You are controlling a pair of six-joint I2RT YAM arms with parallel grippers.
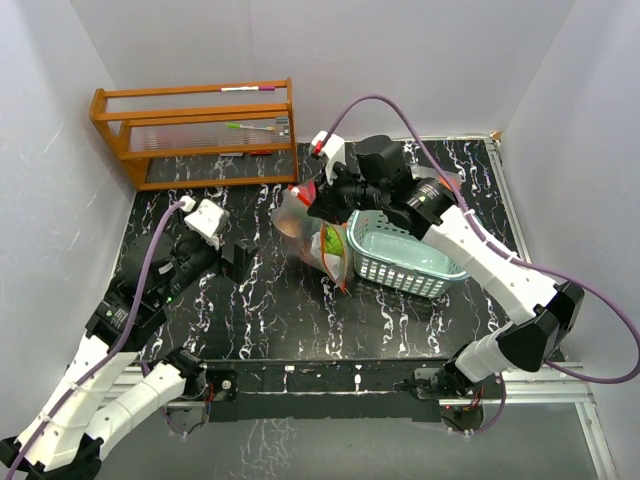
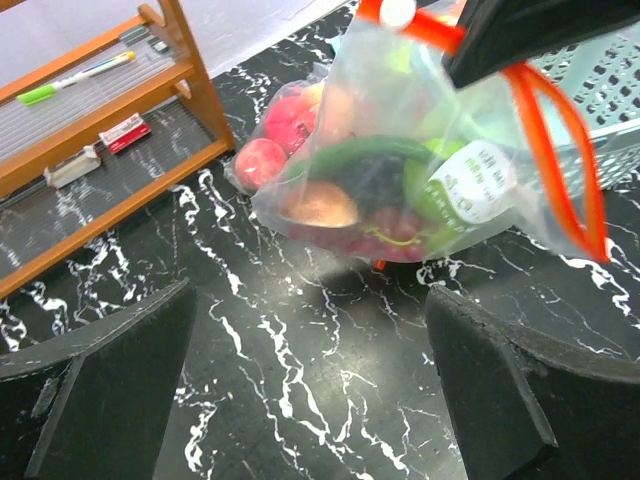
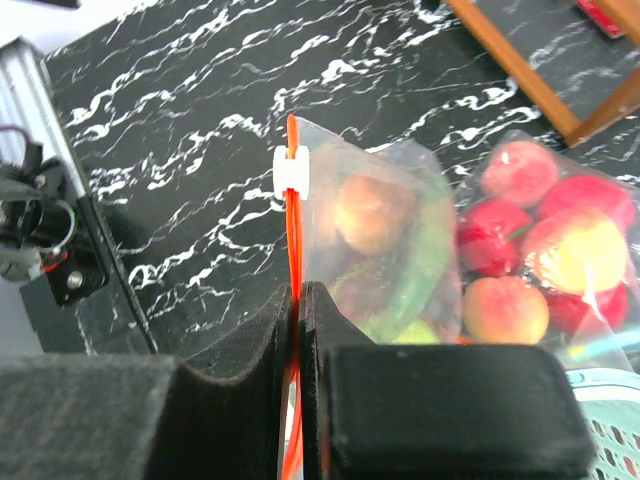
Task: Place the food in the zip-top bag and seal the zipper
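Note:
A clear zip bag holding produce, with an orange zipper and white slider, hangs from my right gripper, which is shut on the zipper edge. In the top view it is left of the basket. My left gripper stands open with nothing between its fingers, left of and facing the bag. A second bag of red and orange fruit lies on the marble table behind the held bag.
A mint basket sits at the right. A wooden rack with pens stands at the back left. Bare table lies along the front centre.

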